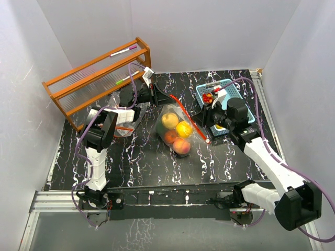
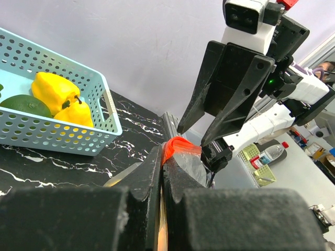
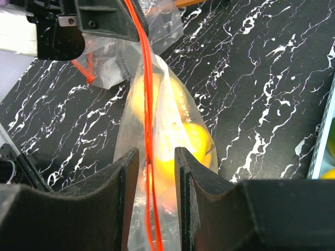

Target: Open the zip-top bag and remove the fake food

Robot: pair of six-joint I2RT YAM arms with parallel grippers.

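Note:
A clear zip top bag (image 1: 165, 138) holding fake fruit hangs from my left gripper (image 1: 168, 98), which is shut on the end of its red zip strip (image 2: 172, 149). The red strip runs diagonally down toward the front right in the top view. Inside are a yellow fruit (image 1: 183, 129), a peach (image 1: 181, 146) and other round pieces. My right gripper is beside the strip, its fingers apart, with the strip showing between them in its wrist view; I see no grip on it.
A light blue basket (image 1: 234, 90) with peppers and other pieces stands at the back right. A wooden rack (image 1: 84, 83) and another plastic bag (image 3: 104, 68) are at the left. The front of the table is clear.

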